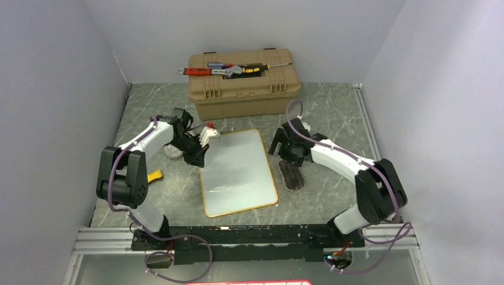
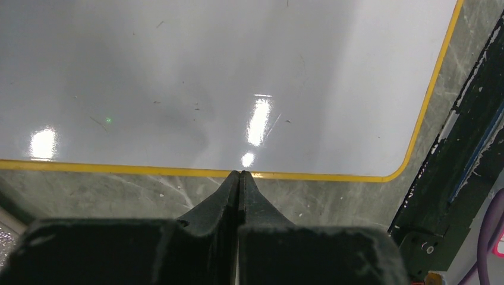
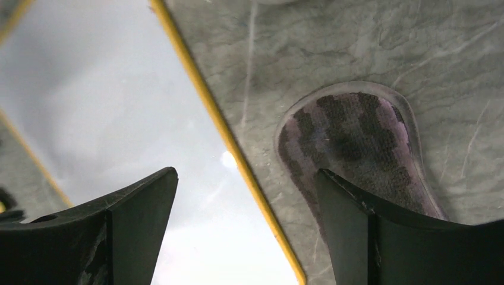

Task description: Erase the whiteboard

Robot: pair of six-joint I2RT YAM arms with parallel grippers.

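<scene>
The whiteboard [image 1: 238, 178], white with a yellow edge, lies flat in the middle of the table. A few small dark marks and thin streaks show on its surface [image 2: 196, 89] in the left wrist view. My left gripper is over the board's left edge, fingertips together, and nothing can be made out between them. To the right of the board lies a dark brown striped pad [image 1: 292, 176] with a clear rim. My right gripper is open above the gap between board and pad [image 3: 350, 139], one finger over each, with nothing held.
A tan toolbox [image 1: 243, 101] with tools on top stands behind the board. At the left are a yellow object [image 1: 155, 176] and a pale round item [image 1: 173, 152], partly behind the left arm. Clear table lies at the far right.
</scene>
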